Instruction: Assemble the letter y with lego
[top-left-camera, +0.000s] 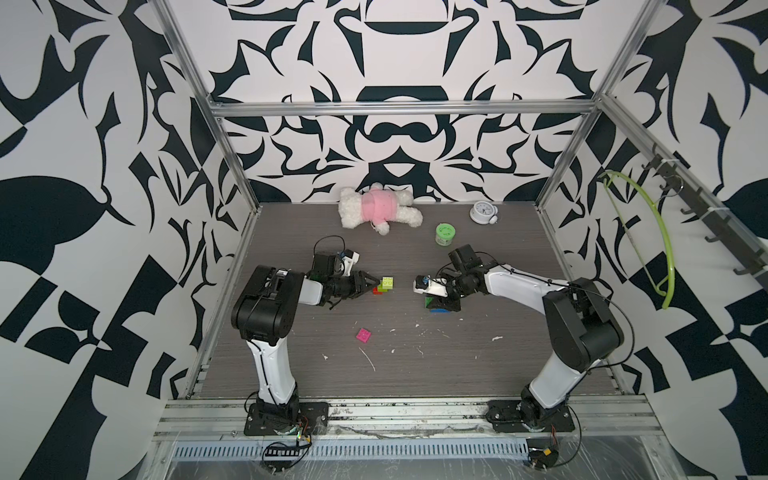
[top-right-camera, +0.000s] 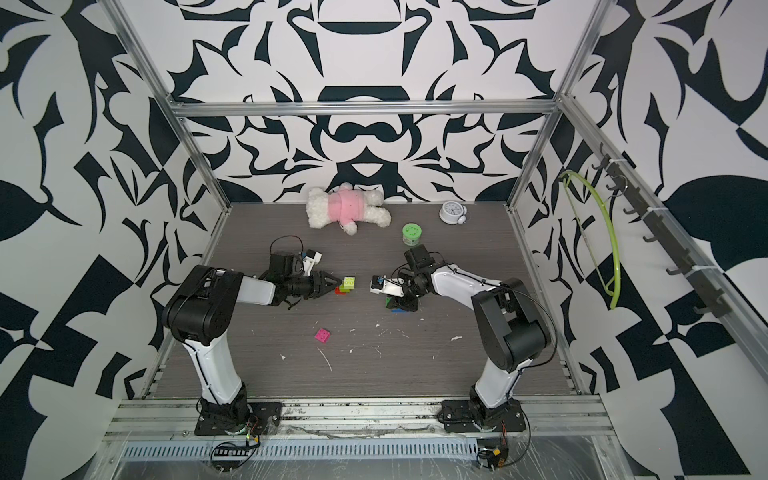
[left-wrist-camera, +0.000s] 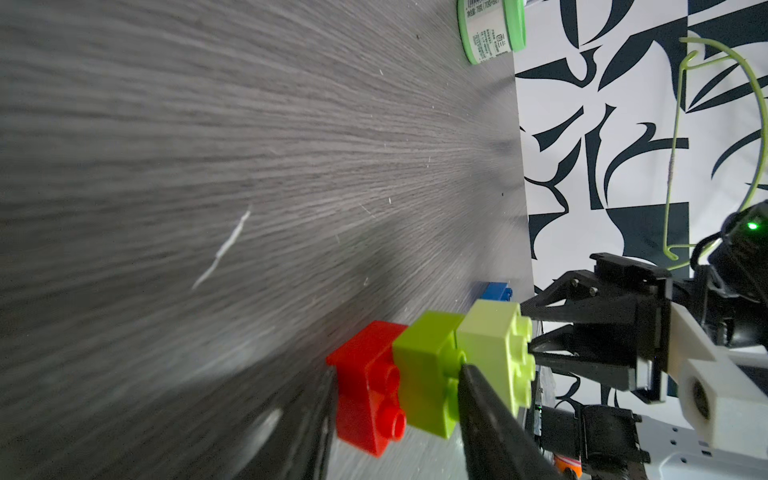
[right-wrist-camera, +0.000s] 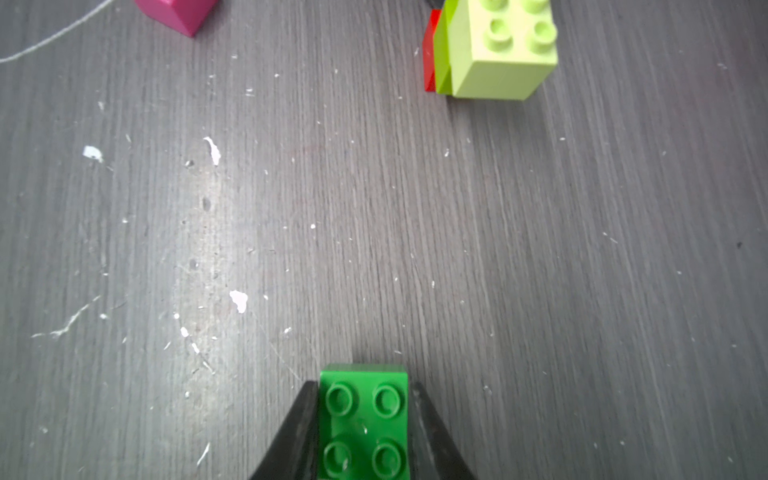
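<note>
In the left wrist view, red (left-wrist-camera: 364, 384), lime (left-wrist-camera: 424, 372) and pale yellow-green (left-wrist-camera: 488, 344) bricks form a joined stack. My left gripper is shut on this stack. In the right wrist view, my right gripper is shut on a green brick (right-wrist-camera: 364, 424), its studs facing up. A blue brick (top-left-camera: 438, 310) sits beside the green one, mostly hidden under the right gripper in the top views. A pink brick (top-right-camera: 322, 334) lies alone nearer the front.
A plush bear (top-left-camera: 378, 206), a green-lidded jar (top-left-camera: 445, 234) and a white clock (top-left-camera: 483, 212) stand at the back. The front of the table is clear apart from the pink brick and small white scraps.
</note>
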